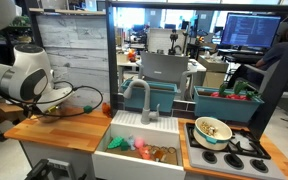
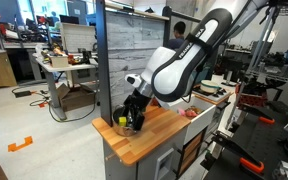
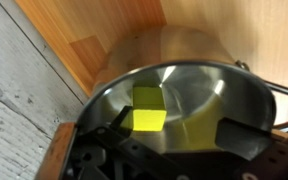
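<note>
A shiny metal bowl (image 3: 199, 85) stands on the wooden counter, and a yellow-green block (image 3: 147, 108) shows inside it in the wrist view. My gripper is over the bowl, its fingers spread apart at the left and right of the lower part of the view. The block appears in the space between them; I see no grip on it. In exterior view 2 the same bowl (image 2: 136, 126) is at the counter's left end beneath my gripper, which partly covers it. Exterior view 1 leaves the bowl mostly hidden behind the arm and cables.
Beside the counter end rises a whitewashed plank wall (image 3: 19, 90), close to the bowl. A small green item (image 1: 87, 108) and a red one (image 1: 106, 108) lie on the counter. To the right are a sink (image 1: 134, 165) holding colourful toys and a stove (image 1: 229, 155) with a pot.
</note>
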